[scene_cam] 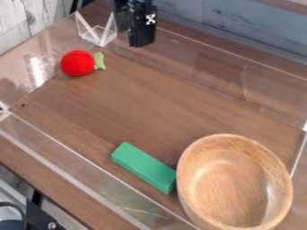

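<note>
My black gripper (143, 32) hangs at the top centre of the camera view, open, above the table beside a clear plastic stand (96, 32). Below and left lies a red round toy (77, 63) with a pale green top. A green block (143, 167) lies near the front, and a wooden bowl (234, 184) sits at the bottom right.
The wooden table (180, 99) is clear in the middle. Clear low walls edge it at the front, with a pale plank wall (252, 27) behind.
</note>
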